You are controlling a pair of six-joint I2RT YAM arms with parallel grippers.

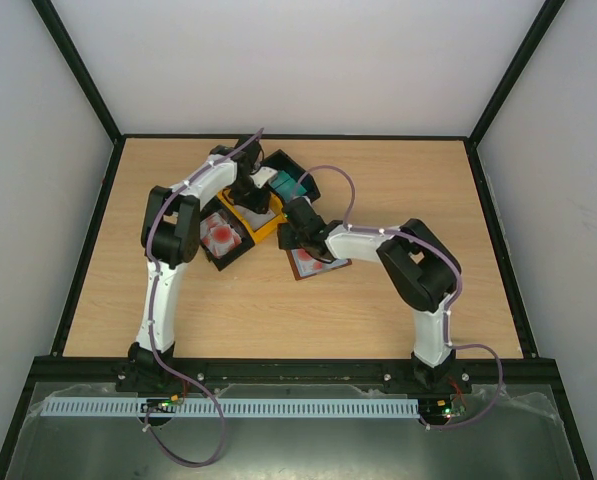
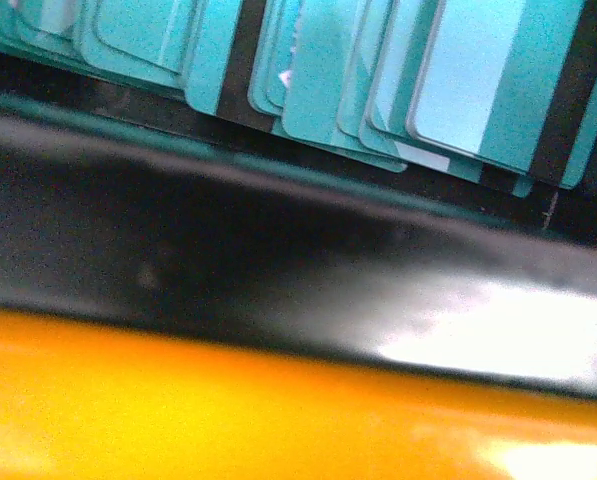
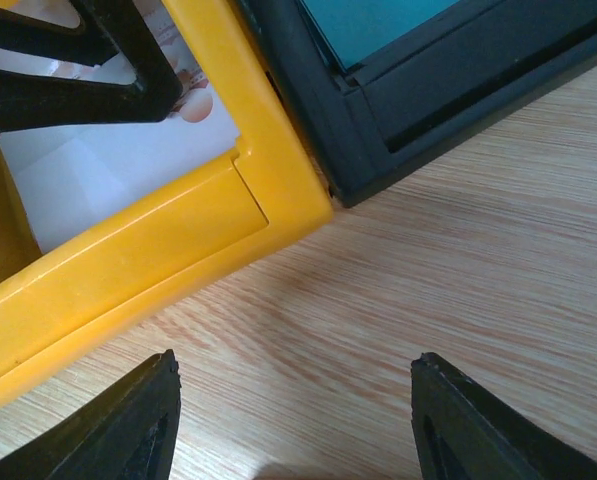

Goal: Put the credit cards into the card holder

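Note:
Teal cards (image 2: 318, 70) fill a black holder box (image 3: 398, 130) at the back, also seen in the top view (image 1: 288, 185). Beside it a yellow holder (image 3: 178, 230) holds white cards (image 3: 98, 170), with a black holder (image 1: 223, 255) of red-white cards on its left. My left gripper (image 1: 248, 190) hangs over the yellow and back holders; its fingers are out of sight in the left wrist view. My right gripper stands open over bare wood just right of the yellow holder, nothing between its fingers.
A board with red-white cards (image 1: 318, 262) lies under the right arm. The table's far right and front strip (image 1: 248, 320) are clear.

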